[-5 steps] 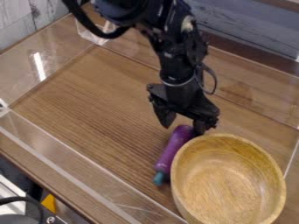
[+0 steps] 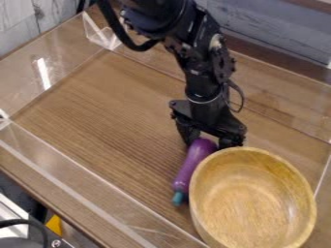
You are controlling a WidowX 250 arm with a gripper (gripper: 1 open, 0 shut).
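A purple eggplant-like toy with a teal tip lies on the wooden floor of the tray, along the left side of a tan bowl. The black gripper is low over the upper end of the purple toy, which is partly hidden under it. Whether its fingers touch or hold the toy is unclear.
The wooden surface left of the toy is clear. Clear and wooden walls edge the tray. A small yellow object shows outside it at the lower left.
The gripper has shifted slightly from a second ago. The toy appears slightly shifted; the bowl is unmoved.
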